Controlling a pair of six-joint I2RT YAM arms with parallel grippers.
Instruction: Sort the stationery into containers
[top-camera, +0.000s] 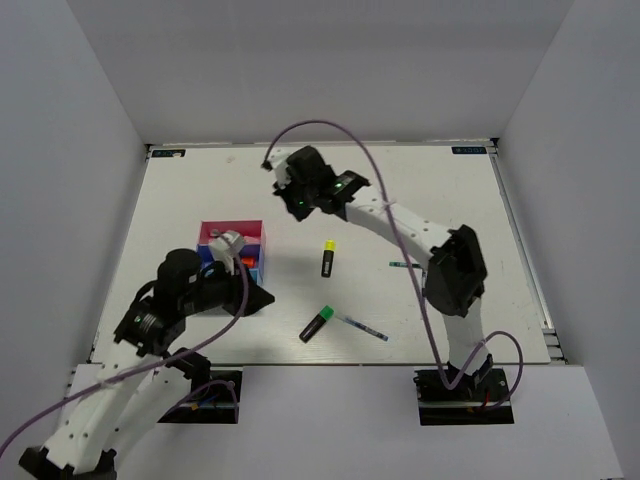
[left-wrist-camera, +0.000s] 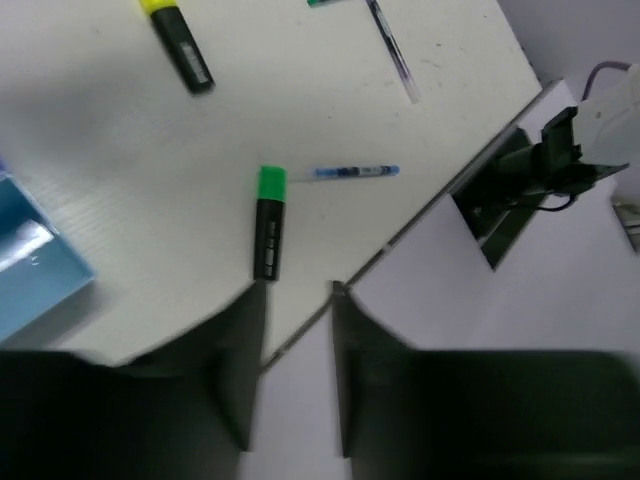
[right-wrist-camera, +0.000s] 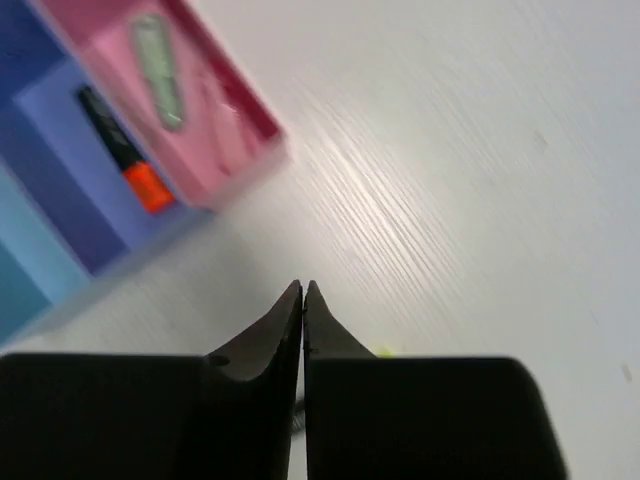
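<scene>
In the top view, a black marker with a green cap (top-camera: 317, 323), a blue pen (top-camera: 366, 329) and a black marker with a yellow cap (top-camera: 328, 259) lie on the table. The divided container (top-camera: 262, 240) has pink, dark blue and light blue compartments. A black marker with an orange cap (right-wrist-camera: 148, 187) rests in the dark blue one. My left gripper, part open and empty, is over the front of the container; its view shows the green-capped marker beyond its fingertips. My right gripper hangs beyond the yellow-capped marker, fingertips nearly together, nothing visible between them.
In the pink compartment lie a grey-green item (right-wrist-camera: 157, 75) and a pink one (right-wrist-camera: 226, 130). Another slim pen (left-wrist-camera: 394, 48) lies farther right, partly covered by the right arm in the top view. The table's back is clear.
</scene>
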